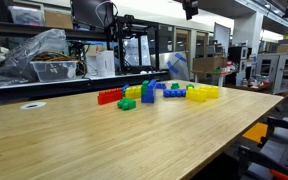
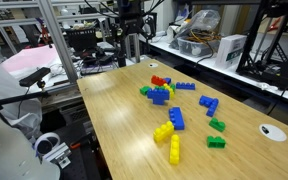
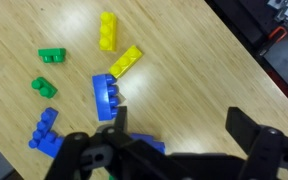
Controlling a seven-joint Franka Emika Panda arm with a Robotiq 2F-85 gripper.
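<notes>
My gripper stands open above the table, its fingers wide apart and no brick held between them. Beneath it, partly hidden by the left finger, is a blue brick (image 3: 146, 141). Another blue brick (image 3: 105, 97) lies farther up in the wrist view, near two yellow bricks (image 3: 108, 31). On the left are green bricks (image 3: 52, 54) and more blue ones (image 3: 46, 132). In exterior view 2, a raised blue brick (image 2: 159, 97) stands among a cluster with a red brick (image 2: 160, 80).
A wide stretch of bare wooden table (image 1: 114, 145) lies in front of the bricks. A white disc (image 2: 272, 132) rests on the tabletop. Shelving with a clear bin (image 1: 54, 70) stands behind the table.
</notes>
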